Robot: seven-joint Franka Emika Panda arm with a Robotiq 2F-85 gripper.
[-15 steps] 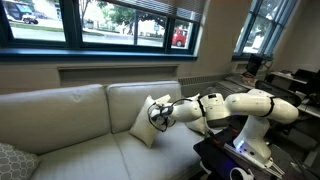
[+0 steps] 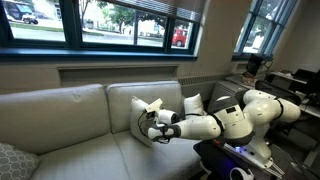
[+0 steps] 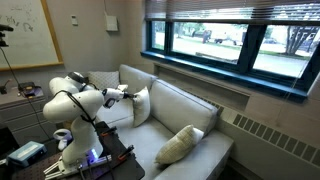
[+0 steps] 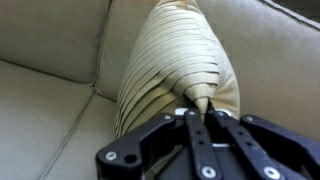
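A cream pillow with pleated stripes (image 4: 172,62) fills the middle of the wrist view, its fabric pinched into folds toward my fingers. My gripper is shut on the pillow's near edge. In the first exterior view the pillow (image 2: 138,116) is near the couch's backrest, partly hidden by the arm. From the second exterior view, the same pillow (image 3: 142,106) stands roughly upright on the seat, with the gripper at its upper part. Whether its bottom bears on the seat is hard to tell.
The light couch (image 3: 172,108) runs below the windows, with much of its seat bare. Another pillow (image 3: 180,146) lies at the couch's other end, also partly in the first exterior view (image 2: 14,162). A further cushion (image 3: 104,82) shows behind the arm.
The arm's forward part has come lower across the couch. The held pillow has turned and shifted slightly, and more of it is now behind the arm.
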